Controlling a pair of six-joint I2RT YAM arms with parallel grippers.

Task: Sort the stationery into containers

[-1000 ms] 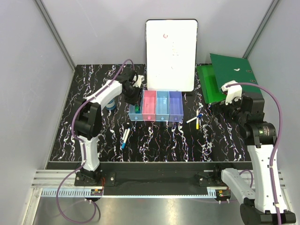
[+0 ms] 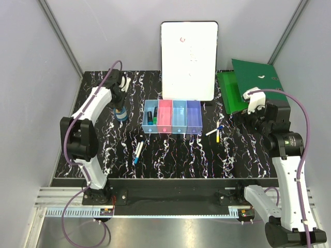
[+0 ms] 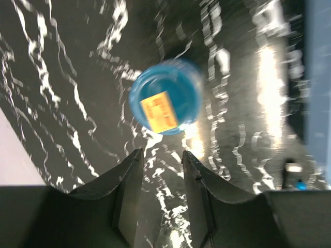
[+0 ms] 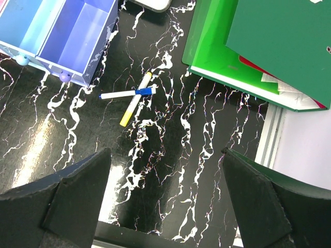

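Beneath my left gripper lies a blue round-topped canister (image 3: 178, 98) with a small orange-yellow block on top; the fingers are apart and empty. Seen from the top, this canister (image 2: 121, 114) stands left of the organizer (image 2: 194, 127), which has blue, pink and purple compartments. Its leftmost compartment holds a dark item (image 2: 150, 118) and a green-ended one (image 2: 155, 115). Two white-bodied pens (image 2: 138, 151) lie in front of it. To its right, a blue-capped white marker (image 4: 118, 94) crosses a yellow-ended one (image 4: 135, 103). My right gripper is open above bare table.
A whiteboard (image 2: 189, 57) lies behind the organizer. At the back right, a green open box (image 2: 228, 93) is partly covered by a dark green panel (image 2: 258, 77). The front middle of the marbled table (image 2: 181, 160) is clear.
My left arm has swung left from above the organizer's leftmost compartment to the blue canister. The items in that compartment now show more fully. The right arm has stayed still.
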